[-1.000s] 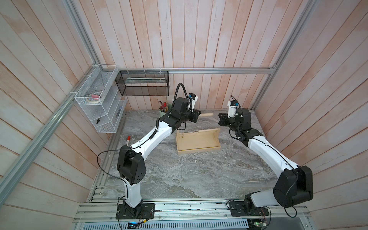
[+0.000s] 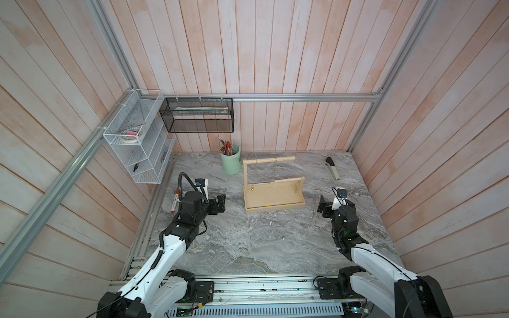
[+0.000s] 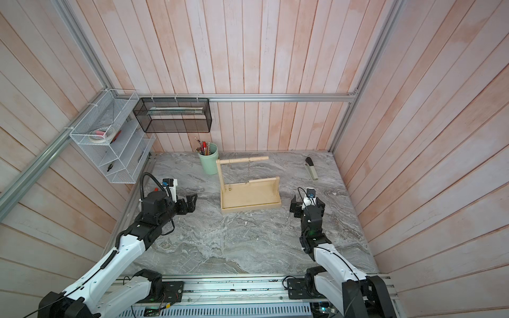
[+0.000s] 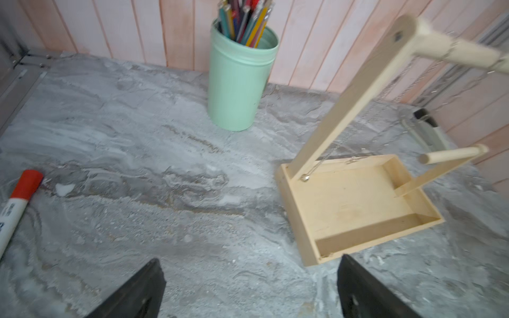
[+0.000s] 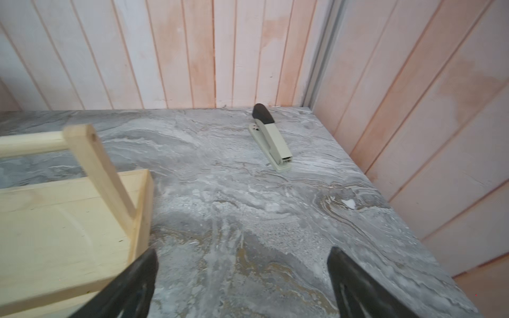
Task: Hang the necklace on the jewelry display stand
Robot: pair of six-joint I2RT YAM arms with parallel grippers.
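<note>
The wooden jewelry display stand (image 2: 273,204) stands mid-table, with a shallow tray, a tall post and an upper bar (image 4: 450,47). A thin chain necklace (image 4: 381,103) hangs over that bar, its strands blurred; one runs down toward a small round piece (image 4: 305,177) by the post's foot. My left gripper is left of the stand, its fingers (image 4: 140,288) wide apart with bare table between them. To the stand's right, my right gripper is likewise open and empty. Both are apart from the stand.
A green pencil cup (image 4: 241,79) stands behind the stand at left. A stapler (image 5: 271,137) lies at the back right, and a red-capped marker (image 4: 18,204) at far left. Mesh baskets (image 2: 197,115) hang on the walls. The front of the table is clear.
Both arms have drawn back and down from the stand, the left one to the left and the right one toward the front. The left gripper's fingers are spread wider than one second ago.
</note>
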